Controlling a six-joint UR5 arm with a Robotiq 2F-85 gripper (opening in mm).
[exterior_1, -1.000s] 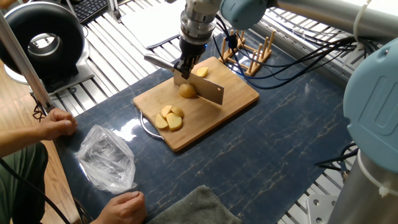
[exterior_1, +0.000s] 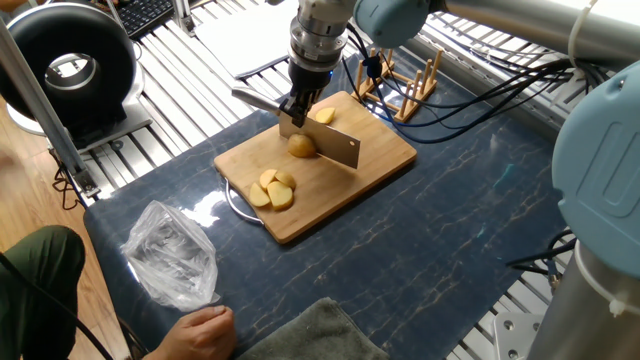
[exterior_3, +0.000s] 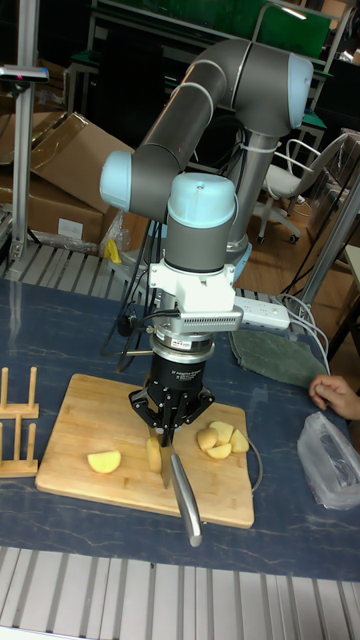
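Note:
My gripper (exterior_1: 294, 112) is shut on a cleaver (exterior_1: 338, 144) above the wooden cutting board (exterior_1: 360, 165). The cleaver's metal handle (exterior_3: 185, 501) sticks out past the board's edge. Right beside the blade sits a potato piece (exterior_1: 300, 146); whether the edge touches the board is hard to tell. On one side of the blade lies a single potato slice (exterior_3: 104, 462). Several cut potato pieces (exterior_1: 272, 188) are grouped on the other side, near the board's metal loop handle (exterior_1: 240, 208).
A clear plastic bag (exterior_1: 172, 258) and a person's hand (exterior_1: 200, 334) are at the table's near side, beside a grey-green cloth (exterior_1: 312, 335). A wooden peg rack (exterior_1: 410, 98) stands behind the board. Dark tabletop (exterior_1: 440, 220) is free to the board's right.
The person's other hand, earlier at the table's left edge, has gone from view. My arm, the cleaver and the potato pieces look unmoved.

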